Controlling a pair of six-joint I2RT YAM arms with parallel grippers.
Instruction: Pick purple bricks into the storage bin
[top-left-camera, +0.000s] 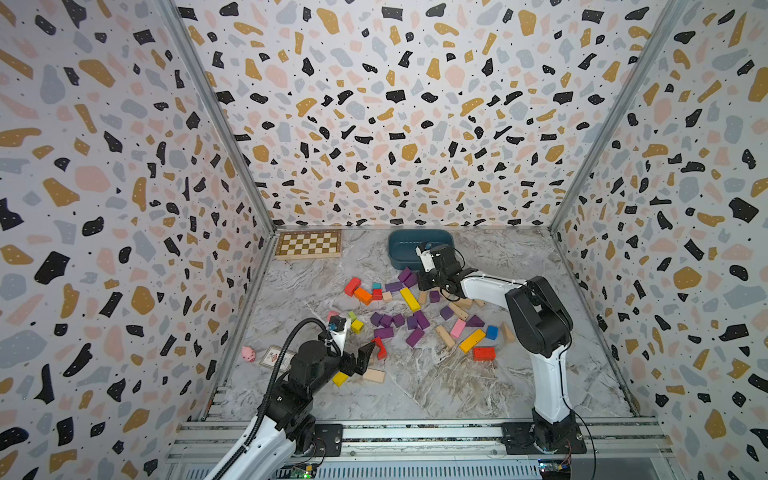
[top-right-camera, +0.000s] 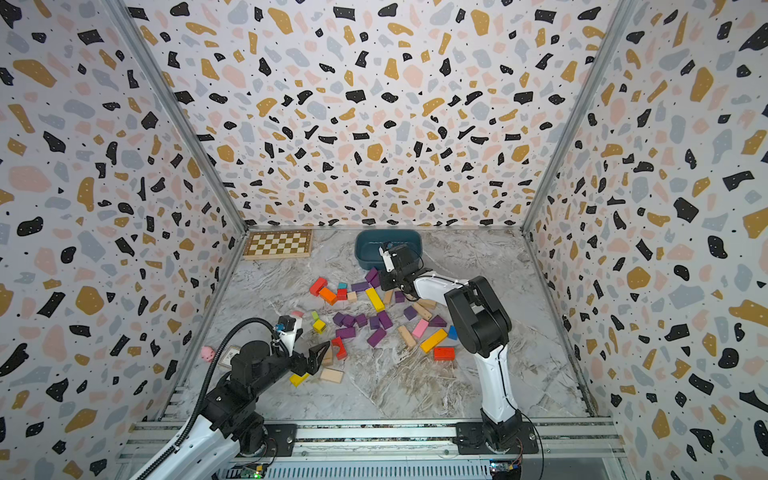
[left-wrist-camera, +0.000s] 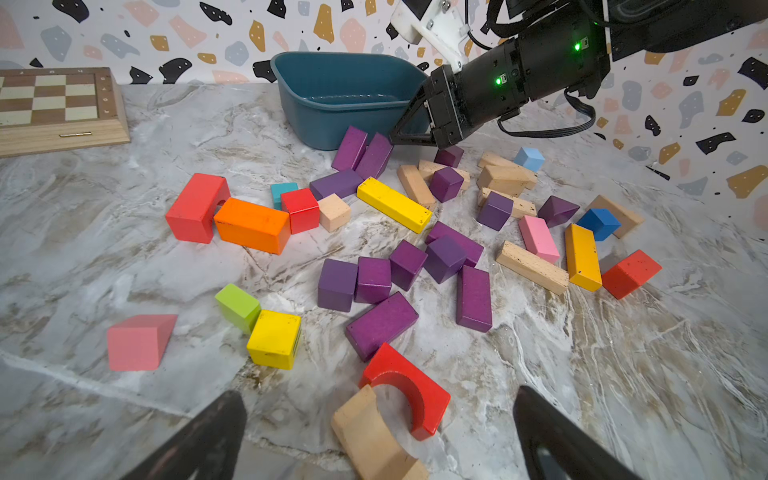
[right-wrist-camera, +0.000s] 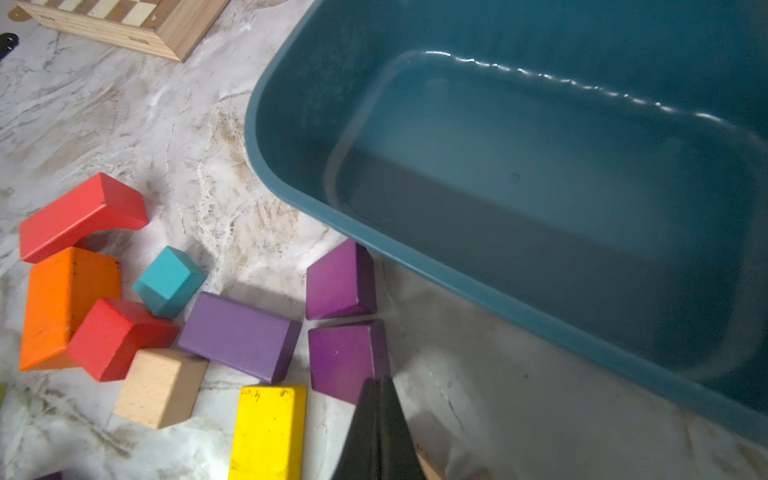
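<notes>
The teal storage bin (right-wrist-camera: 560, 200) stands at the back; its visible floor is bare. My right gripper is shut, nothing between its fingers, just in front of the bin beside two purple bricks (right-wrist-camera: 345, 352). A lighter purple brick (right-wrist-camera: 236, 336) lies left of them. More purple bricks (left-wrist-camera: 380, 324) are scattered across the middle of the table. My left gripper stands open at the front left, above a natural wooden block (left-wrist-camera: 368, 440) and a red arch (left-wrist-camera: 424, 400), with nothing held.
Yellow (left-wrist-camera: 393, 204), red, orange, pink, blue and wooden bricks lie among the purple ones. A chessboard (top-left-camera: 308, 245) lies at the back left, a pink figure (top-left-camera: 248, 353) at the left edge. The table (top-left-camera: 576, 376) is clearer at the right.
</notes>
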